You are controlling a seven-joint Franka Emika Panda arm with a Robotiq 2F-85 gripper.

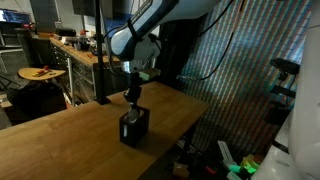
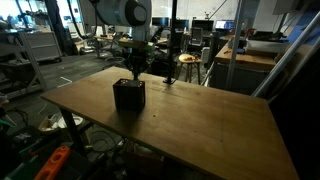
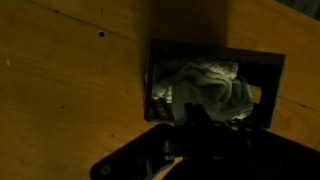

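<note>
A black open-topped box stands on the wooden table. In the wrist view a crumpled grey-white cloth lies inside the box, between its dark walls. My gripper looks shut and dark at the bottom of that view, with its tips over the near side of the cloth; nothing clear shows between its fingers. Seen from outside, the gripper points down at the box's opening. Whether its tips touch the cloth cannot be told.
The wooden table is bare around the box, with wide free room on one side. The box walls stand close about the gripper. A stool and desks are farther back, off the table.
</note>
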